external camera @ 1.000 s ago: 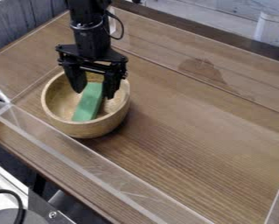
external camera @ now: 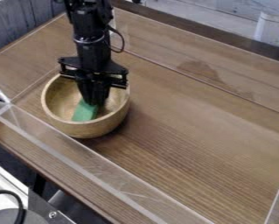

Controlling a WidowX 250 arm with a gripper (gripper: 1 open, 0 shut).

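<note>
A black gripper [external camera: 94, 86] reaches down from the top into a round light wooden bowl [external camera: 97, 124] on the left part of the wooden table. Its fingers are close together over a green object [external camera: 86, 111] lying in the bowl, partly hidden by the gripper. Whether anything is between the fingertips is hard to see.
The wooden table [external camera: 200, 140] is bare to the right and in front of the bowl. A clear strip runs along its left edge, with cables below at the lower left. A white object [external camera: 272, 28] is at the top right.
The gripper's fingers, earlier spread toward the bowl's sides, have come together over the green object, which is now more covered by them.
</note>
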